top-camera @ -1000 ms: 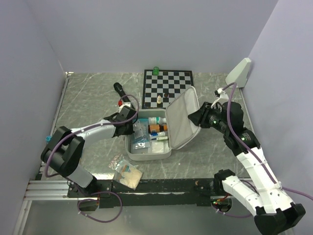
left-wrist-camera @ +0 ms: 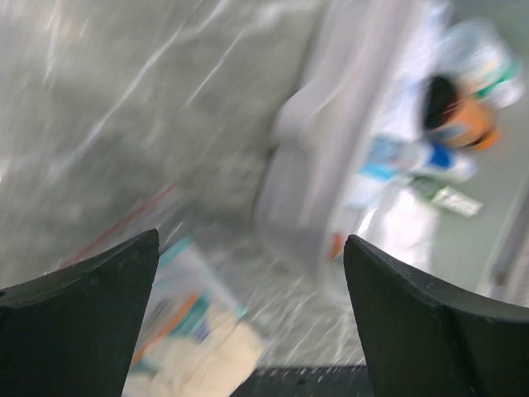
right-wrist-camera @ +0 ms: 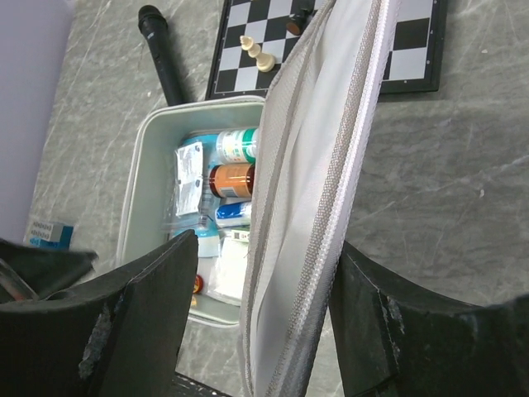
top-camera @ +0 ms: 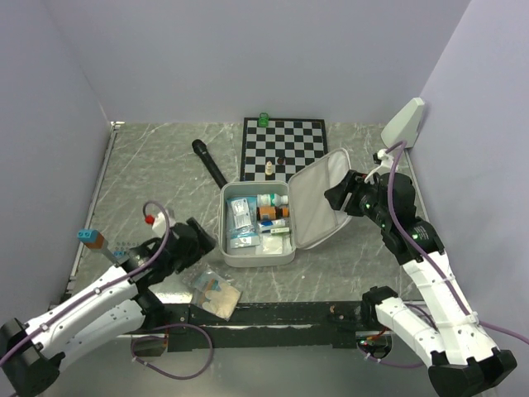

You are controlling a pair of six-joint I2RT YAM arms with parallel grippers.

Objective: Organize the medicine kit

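The medicine kit (top-camera: 256, 260) lies open at mid-table, holding bagged packets, a green-capped bottle (right-wrist-camera: 235, 145), a brown bottle (right-wrist-camera: 232, 180), a blue-white tube (right-wrist-camera: 234, 214) and white packets. Its lid (top-camera: 316, 197) leans open to the right. My right gripper is at the lid's edge, the lid between its fingers; whether it grips is unclear. My left gripper (top-camera: 197, 235) stands open left of the kit, above clear bags with beige contents (top-camera: 217, 299), nothing between its fingers.
A chessboard (top-camera: 302, 135) with pieces is behind the kit. A black microphone (top-camera: 208, 163) lies behind-left. A blue box (top-camera: 91, 236) is at the left. Walls bound the table; the right and back-left stretches of table are fairly clear.
My left arm has pulled back from the kit's left side toward the front left. The kit and lid have shifted slightly right since a second ago, with my right gripper.
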